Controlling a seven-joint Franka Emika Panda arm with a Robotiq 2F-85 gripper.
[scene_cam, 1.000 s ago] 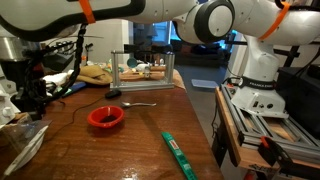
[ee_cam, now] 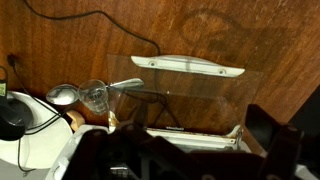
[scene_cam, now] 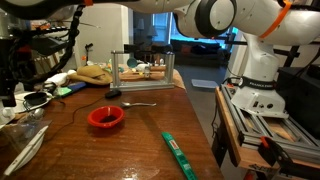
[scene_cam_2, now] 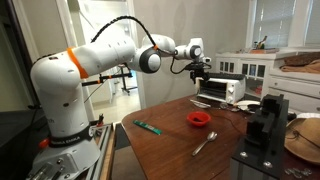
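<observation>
My gripper stands open, its dark fingers wide apart with nothing between them. Below it in the wrist view is a clear glass door with a white handle. This seems to belong to the white toaster oven, whose door hangs open over the table. In exterior view 1 the handle shows at the lower left, under the arm's end. A red bowl, a green stick-like object and a metal spoon lie on the wooden table.
Left in the wrist view are another spoon, a clear rounded item and black cables. A black upright device occupies the right of exterior view 2. Bare table surrounds the red bowl.
In exterior view 1 my gripper has shifted left and somewhat up, toward the frame's edge. Bowl, green object and oven door look unmoved.
</observation>
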